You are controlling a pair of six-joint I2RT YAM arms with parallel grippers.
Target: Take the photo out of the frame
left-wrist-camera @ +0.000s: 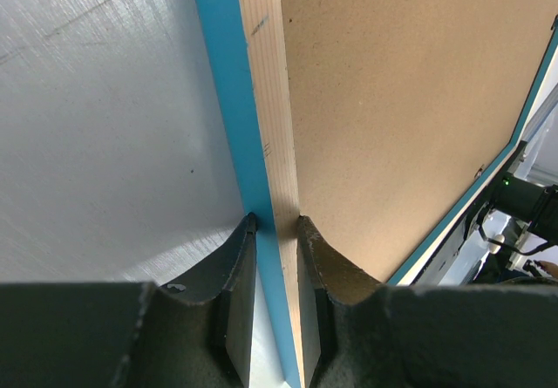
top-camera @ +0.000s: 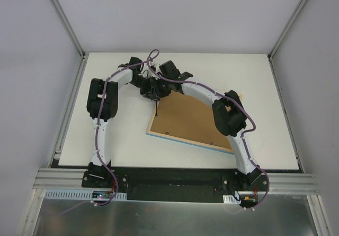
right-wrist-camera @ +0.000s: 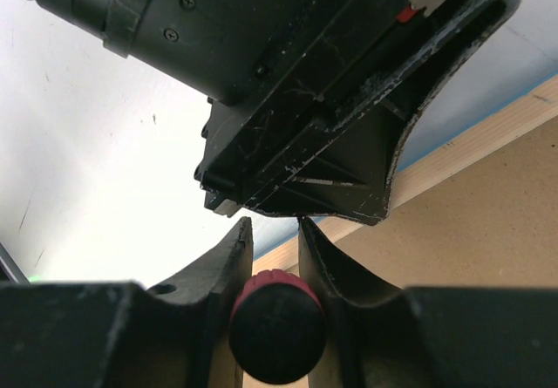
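The photo frame (top-camera: 190, 119), a brown backing board with pale wood edge and blue side, lies on the white table under both arms. In the left wrist view, my left gripper's (left-wrist-camera: 275, 224) fingertips straddle the wood-and-blue edge (left-wrist-camera: 275, 144); whether they grip it is unclear. In the right wrist view, my right gripper is shut on a dark cylindrical tool (right-wrist-camera: 277, 336) with a red collar, beside the left gripper's housing and over the frame's edge (right-wrist-camera: 462, 153). In the top view both grippers crowd together at the frame's upper left corner.
The white table (top-camera: 116, 140) is bare left of the frame and along its back. Grey walls and rails border the table on the sides and back. Purple cables run along both arms.
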